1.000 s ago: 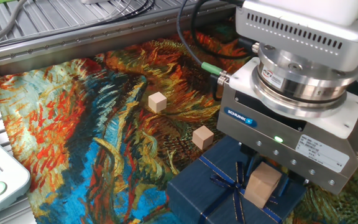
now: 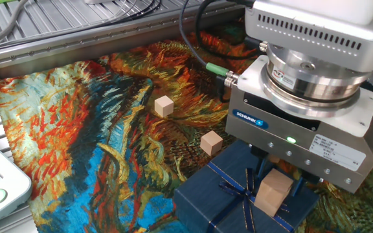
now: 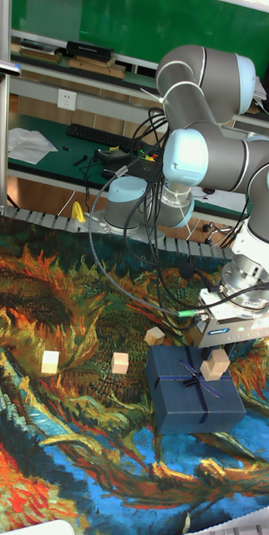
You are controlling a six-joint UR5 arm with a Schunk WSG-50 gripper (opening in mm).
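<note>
A wooden block [image 2: 274,192] rests on the lid of a dark blue gift box [image 2: 199,193], near its ribbon bow [image 2: 243,191]. My gripper [image 2: 281,178] hangs just above and behind this block in exterior view 2. Its dark fingers [image 2: 259,164] stand apart, one toward each side of the block, and it looks open. Whether either finger touches the block is hard to see. In exterior view 3 the same block [image 3: 215,364] sits on the box [image 3: 173,405], with the fingertips mostly hidden.
Two more blocks lie on the painted cloth, one [image 2: 164,107] farther left and one [image 2: 211,142] close to the box. Exterior view 3 also shows a block [image 3: 153,335] just behind the box. A white device [image 2: 2,181] stands at the left edge. The cloth's left part is clear.
My gripper has shifted slightly, ending a little higher and to the left. The block on the box, the box and the other blocks have stayed where they were.
</note>
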